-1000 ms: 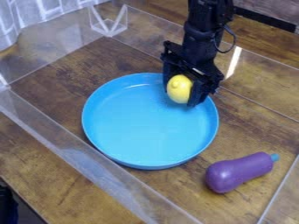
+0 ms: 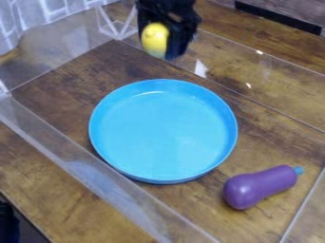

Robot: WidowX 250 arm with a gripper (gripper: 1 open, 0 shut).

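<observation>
My gripper (image 2: 158, 38) is at the top centre, dark and blurred, with a yellow round object (image 2: 156, 40) at its fingers, held up behind the blue plate. The blue plate (image 2: 162, 133) lies empty in the middle of the wooden surface. A purple eggplant (image 2: 259, 187) with a blue-green tip lies at the lower right, apart from the plate.
Clear plastic walls (image 2: 51, 142) run along the left side of the work area. Bare wood (image 2: 57, 81) shows to the left of the plate and to its right.
My gripper has risen from the plate's back right and moved up and to the left with the yellow object, leaving the plate empty. The eggplant has not moved.
</observation>
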